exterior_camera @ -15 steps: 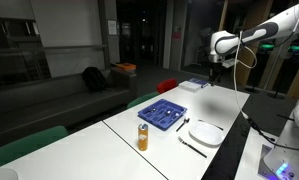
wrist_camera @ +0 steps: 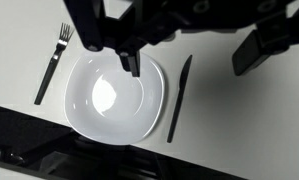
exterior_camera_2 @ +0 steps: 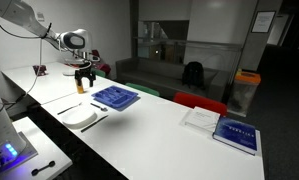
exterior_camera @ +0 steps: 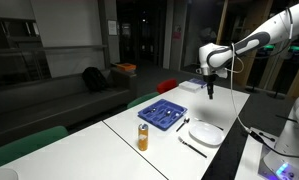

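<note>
My gripper (exterior_camera: pixel 210 92) hangs above the white table, open, with its fingers (wrist_camera: pixel 131 62) wide apart in the wrist view and nothing between them. Below lies a white plate (wrist_camera: pixel 114 95), partly covered by one finger in that view. A dark-handled fork (wrist_camera: pixel 56 62) lies to one side of the plate and a dark-handled knife (wrist_camera: pixel 179 100) to the other. Exterior view 2 has the plate (exterior_camera_2: pixel 79 116) near the table edge.
Beside the plate are a blue tray (exterior_camera: pixel 161 114) holding small objects and an upright orange bottle (exterior_camera: pixel 143 137). A white book (exterior_camera_2: pixel 201 119) and a blue book lie farther along the table. Between the plate and these boxes the tabletop is clear.
In exterior view 1 the arm has moved leftward, and the gripper hangs slightly lower in the picture. The plate, cutlery, tray and bottle have not moved.
</note>
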